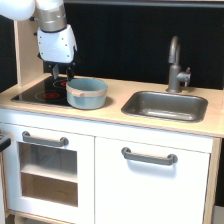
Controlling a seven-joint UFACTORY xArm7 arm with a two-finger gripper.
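Note:
A blue-grey round pot [87,97] stands upright at the right edge of the black stove top, partly over the wooden counter. My gripper [63,74] points down from the white arm at the upper left. Its dark fingertips are at the pot's left rim, close to it in this view. Whether they touch the rim is too small to make out, and so is the gap between the fingers.
Right of the pot, the wooden counter [121,97] is clear up to the steel sink [165,105] with its dark tap [177,66]. Below are a white door with a grey handle [150,156] and an oven with another handle [45,140]. Something dark shows at the left edge.

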